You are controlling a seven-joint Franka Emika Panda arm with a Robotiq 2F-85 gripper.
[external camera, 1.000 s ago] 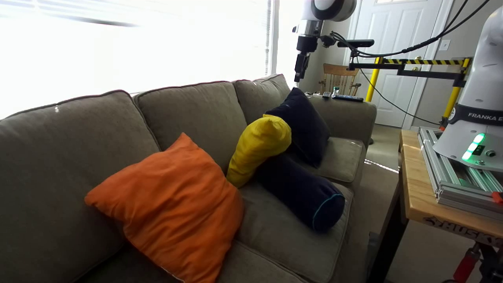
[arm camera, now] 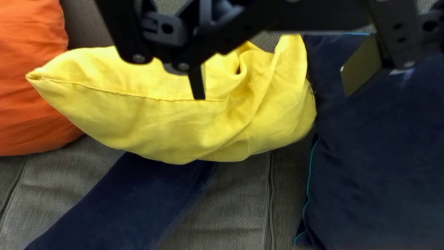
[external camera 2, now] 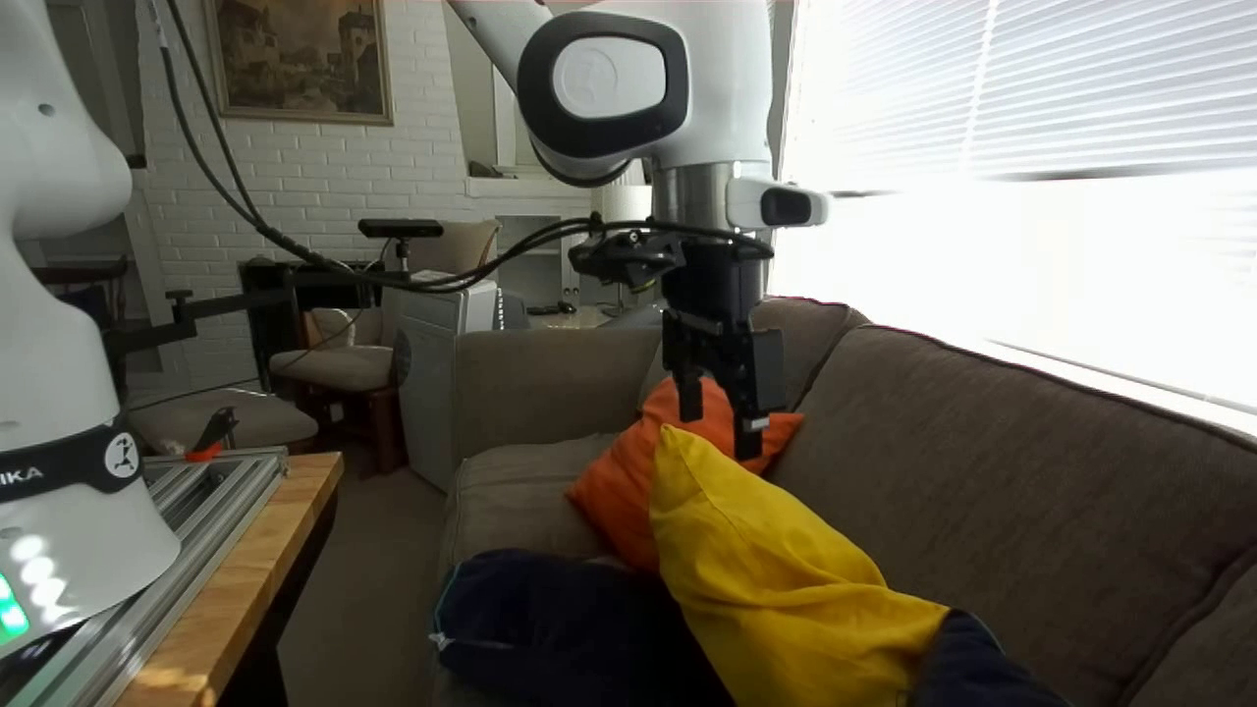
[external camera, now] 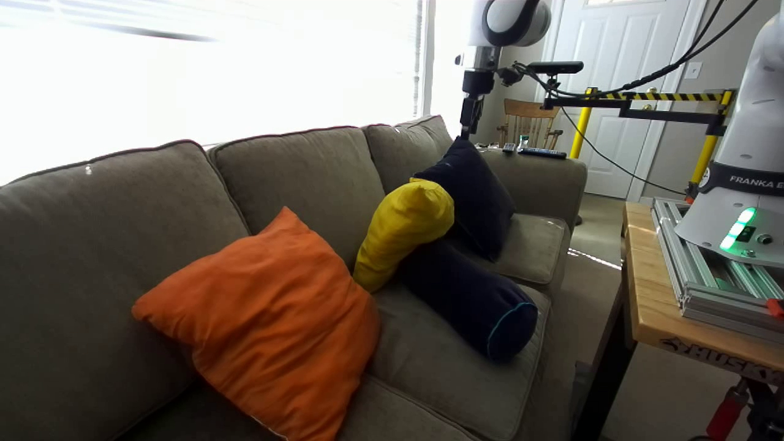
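Above the sofa my gripper [external camera 2: 720, 419] points down, its fingers apart and empty. In the wrist view one finger [arm camera: 197, 85] shows over the yellow pillow [arm camera: 166, 129] and the other finger [arm camera: 361, 66] over the navy square pillow [arm camera: 378, 158]. The yellow pillow is creased and leans between the orange pillow [external camera: 279, 316] and the navy square one, partly over the navy bolster [external camera: 470, 301]. In exterior view 1 the fingertips appear at the navy pillow's top corner; whether they touch it I cannot tell.
The grey sofa's backrest [external camera: 309, 184] runs along a bright window. A wooden workbench [external camera: 654, 294] carries the robot base opposite the seat, with a strip of floor between. Small items, including a remote [external camera: 542, 153], lie on the far armrest.
My gripper has come down slightly and stands more upright, still with empty fingers. The pillows look unmoved.
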